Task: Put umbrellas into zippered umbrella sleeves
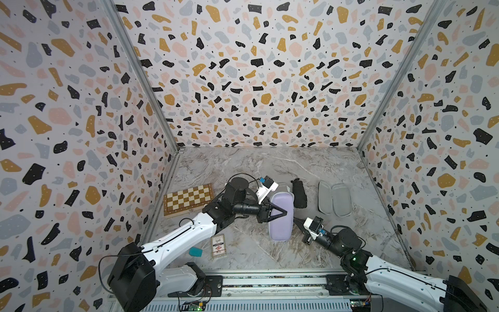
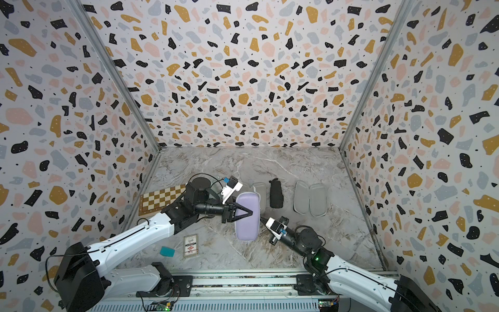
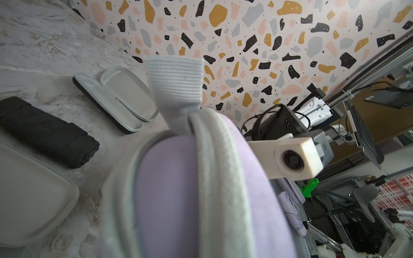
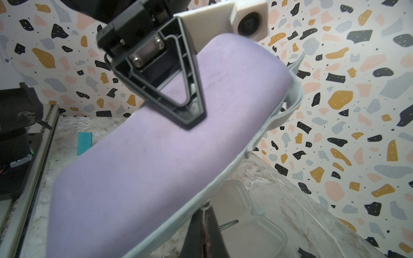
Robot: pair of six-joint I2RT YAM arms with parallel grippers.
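Note:
A lilac zippered sleeve [image 1: 281,228], its pale zipper edges parted at the strap end, hangs above the table, its broad face toward the top cameras. My left gripper [image 1: 275,214] is shut on it; one dark finger [image 4: 182,96] presses its lilac side in the right wrist view. At the sleeve's zipper edge, my right gripper has its fingertips together on a small zipper pull [image 4: 207,205]. Whatever lies inside the sleeve is hidden. A rolled black umbrella [image 1: 298,194] rests on the table behind. To its right an open grey sleeve [image 1: 325,198] shows both empty halves.
Another open pale sleeve [image 2: 261,188] lies partly hidden behind the lilac one. A chessboard [image 1: 188,199], a card box [image 1: 218,246] and a teal item [image 1: 195,252] occupy the left side. The back of the marble table [image 1: 270,161] is clear.

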